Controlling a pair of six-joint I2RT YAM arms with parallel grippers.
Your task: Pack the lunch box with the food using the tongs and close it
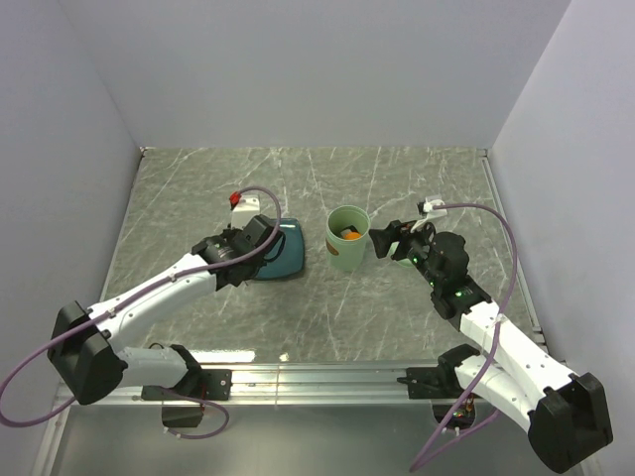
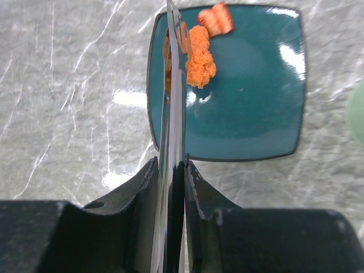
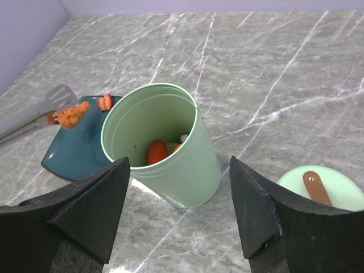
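Note:
My left gripper is shut on clear tongs [image 2: 175,114]. At their tips is a rough orange fried piece [image 3: 73,115], above the dark teal plate [image 2: 244,108]; whether it also touches the plate is unclear. A reddish-orange chunk [image 2: 215,20] lies at the plate's far edge. The tall pale green lunch box [image 3: 187,176] stands upright and lidless right of the plate, with a red-brown sausage-like item [image 3: 157,152] and other food inside. My right gripper is open right of the box, nothing between its fingers.
A round pale green lid [image 3: 330,185] with a brown strap lies flat on the marble table, right of the box. Bare table [image 1: 298,327] stretches in front of the plate and box. Grey walls enclose the sides and back.

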